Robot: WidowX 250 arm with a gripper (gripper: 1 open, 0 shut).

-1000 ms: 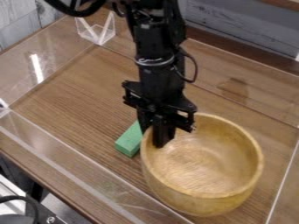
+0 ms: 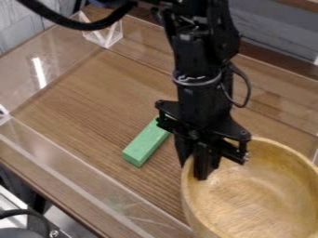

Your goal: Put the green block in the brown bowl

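Observation:
The green block (image 2: 147,144) lies flat on the wooden table, left of the bowl and apart from it; its upper end reaches close to the black arm. At the lower right is the brown bowl (image 2: 255,200), with nothing seen inside it and its right side running out of view. My gripper (image 2: 203,169) points down at the bowl's upper left rim, and it appears shut on that rim. The exact contact between the dark fingertips and the rim is partly hidden.
Bare table (image 2: 93,107) spreads to the left and behind the arm. A small clear container (image 2: 103,30) stands at the far left. The table's front edge and some cables are at the lower left. A white wall rises behind.
The arm and the bowl have shifted right together, and the bowl looks larger in view. More of the green block and of the gap beside it shows. The block has stayed in place.

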